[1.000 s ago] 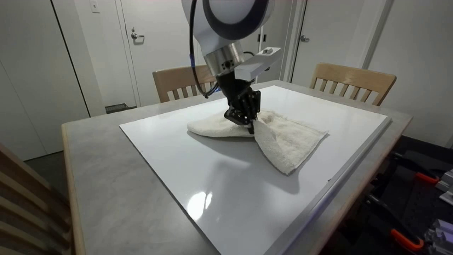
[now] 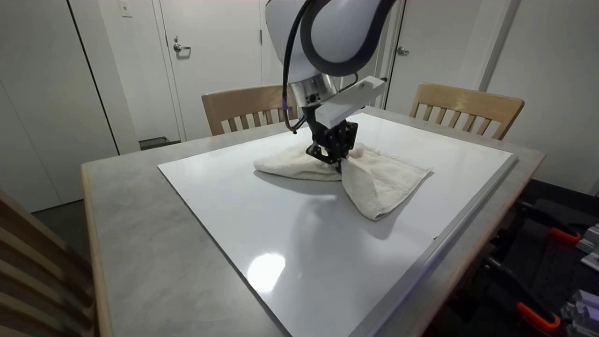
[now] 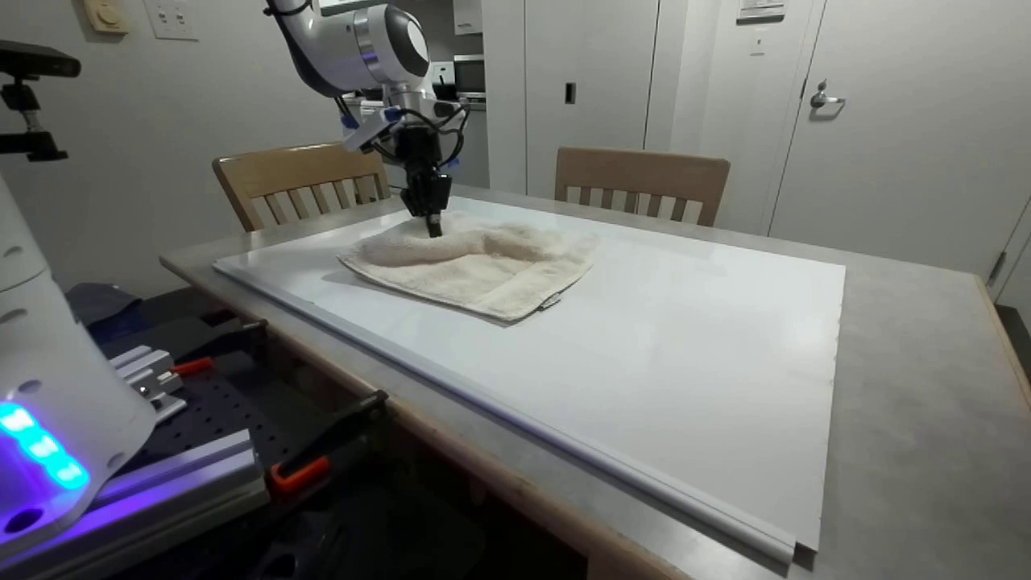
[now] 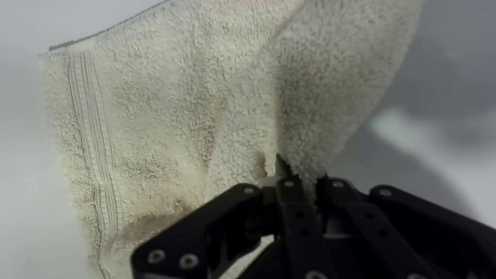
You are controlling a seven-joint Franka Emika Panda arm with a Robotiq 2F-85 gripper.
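Note:
A cream towel [image 2: 387, 182] lies rumpled on the whiteboard [image 2: 241, 224], with a raised fold along its middle. My gripper [image 2: 339, 165] points down at that fold and is shut on the cloth. In the wrist view the towel [image 4: 153, 111] fills much of the picture, and a pinched fold runs up from between the fingers. A few brownish stains mark its surface. From the other side, the towel [image 3: 483, 275] spreads in front of my gripper [image 3: 434, 230], one corner with a small tag lying flat.
The whiteboard covers most of a grey table [image 2: 135, 208]. Its front half is bare. Wooden chairs [image 3: 643, 184] stand at the table's far sides. Clamps with orange handles [image 3: 301, 474] sit beside the table edge near the robot base [image 3: 58, 406].
My gripper has moved slightly right and back in exterior view 1, still holding the towel. The arm leans less, and the towel's near corner has drawn back a little with it.

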